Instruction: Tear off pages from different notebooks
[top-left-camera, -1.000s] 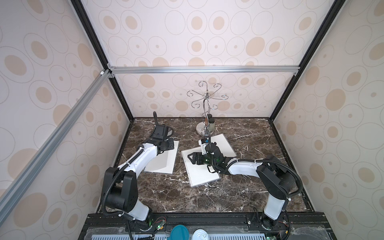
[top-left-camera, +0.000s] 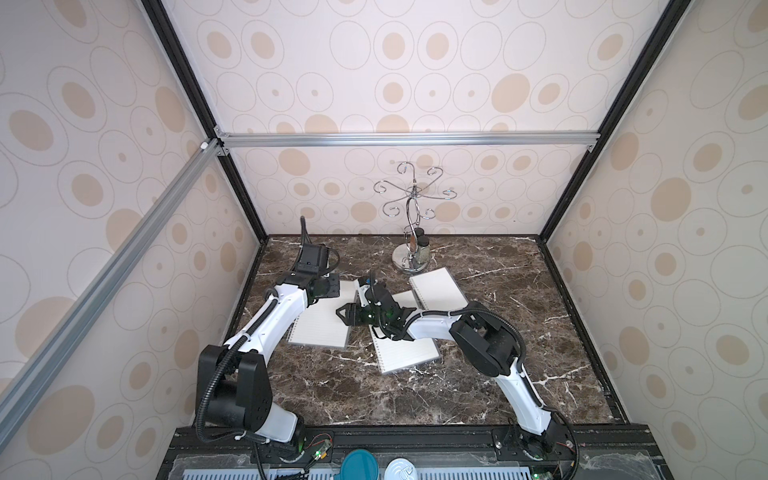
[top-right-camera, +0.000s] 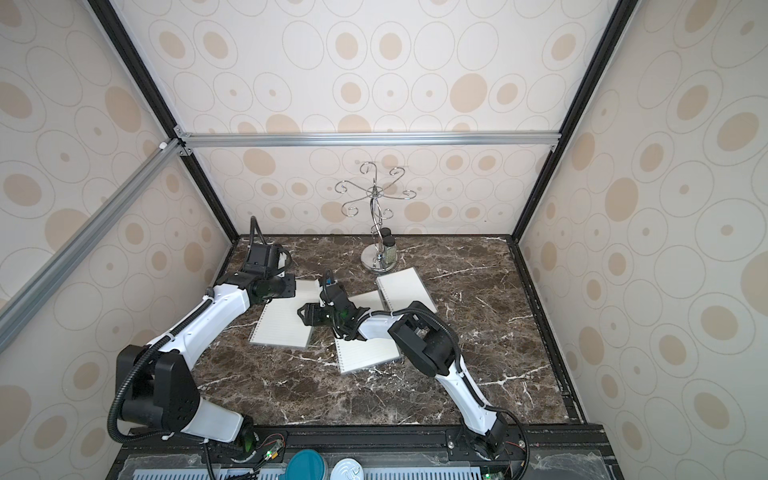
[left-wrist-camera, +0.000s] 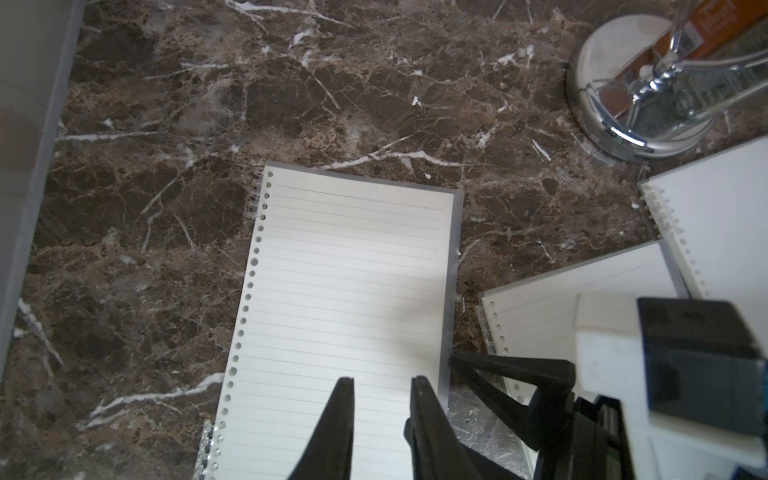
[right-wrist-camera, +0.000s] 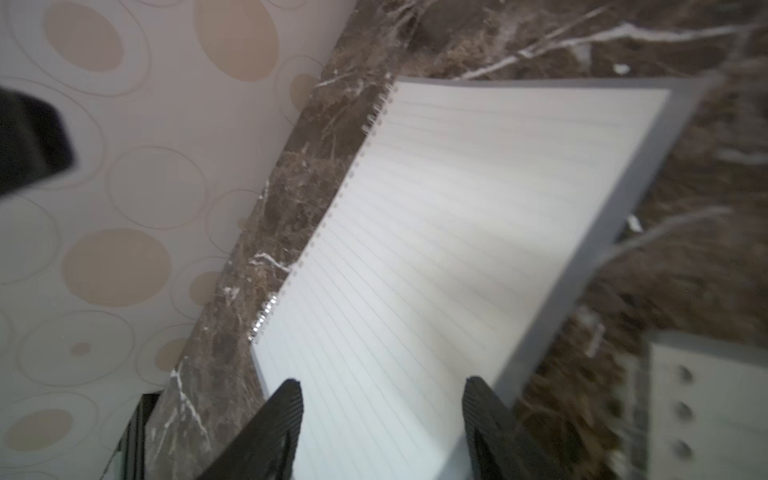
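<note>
Three spiral notebooks with white pages lie on the dark marble table: the left notebook (left-wrist-camera: 344, 280), the middle notebook (top-left-camera: 404, 356) and the back right notebook (top-left-camera: 438, 289). Above the left notebook's upper part is my left gripper (top-left-camera: 336, 286), its two fingers apart; in the left wrist view this gripper has only the lined page beneath it. Reaching in from the right, my right gripper (top-left-camera: 345, 314) hovers at the left notebook's right edge, its arm covering part of the middle notebook. The right wrist view shows this gripper with spread fingers and nothing visible between them.
A chrome curled stand (top-left-camera: 412, 256) with small jars at its base rises behind the notebooks. The left wall (right-wrist-camera: 144, 200) is close to the left notebook. Bare marble (top-left-camera: 520, 280) lies open on the right side.
My right gripper has travelled left from over the middle notebook to the left notebook's edge. The left gripper has shifted slightly left. More of the back right notebook's page shows.
</note>
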